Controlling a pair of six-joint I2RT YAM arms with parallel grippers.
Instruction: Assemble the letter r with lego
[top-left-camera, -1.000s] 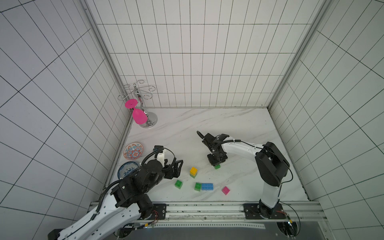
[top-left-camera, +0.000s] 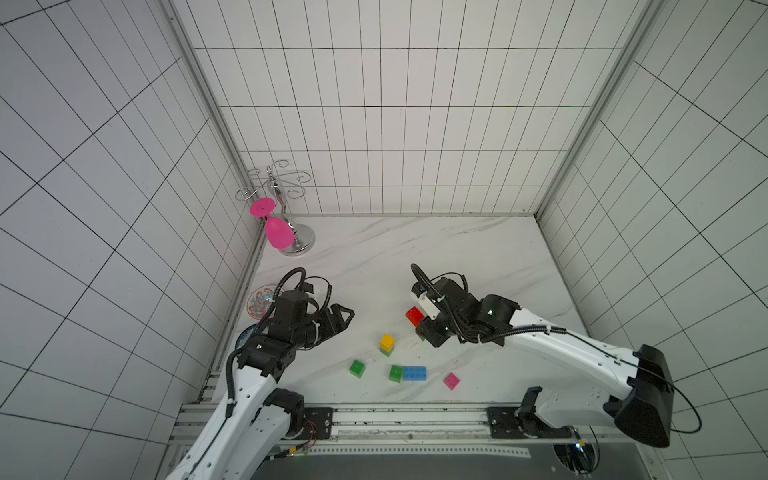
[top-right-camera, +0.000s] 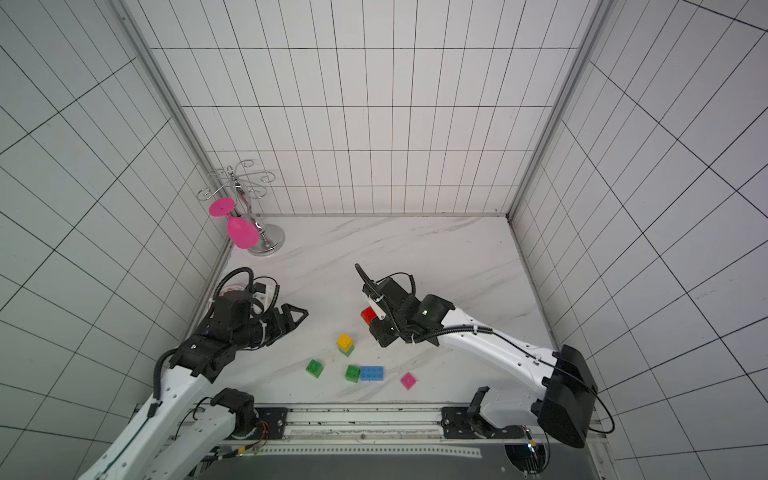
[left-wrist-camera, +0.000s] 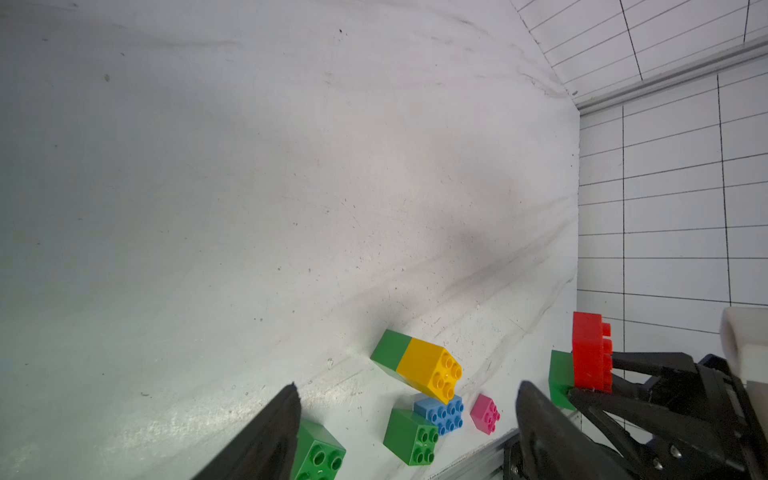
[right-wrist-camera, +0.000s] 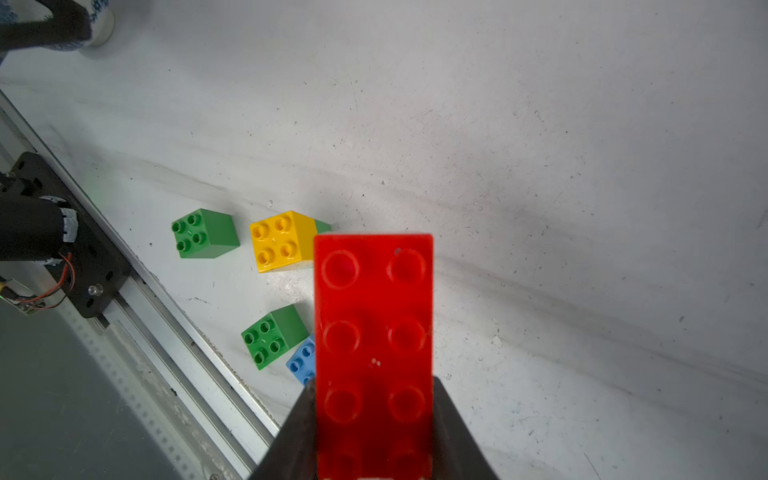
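A red 2x4 brick is held up in my right gripper, which is shut on it; in the left wrist view a green brick (left-wrist-camera: 560, 376) shows joined to it. My left gripper hangs over the table, fingers apart with nothing between them. Below lie a yellow brick (right-wrist-camera: 284, 240) on a green one, separate green bricks (right-wrist-camera: 212, 232), a blue brick (top-left-camera: 414, 373) beside one of these, and a pink brick (top-left-camera: 451, 381) near the front edge.
A chrome stand (top-left-camera: 296, 240) with pink items stands at the back left. A patterned plate (top-left-camera: 257, 301) is partly hidden behind the left arm. The back and right of the table (top-left-camera: 496, 248) are otherwise clear.
My right gripper has lifted the red and green bricks and turned, coming nearer the front. The left arm has moved and turned, its gripper now higher in the top left view.
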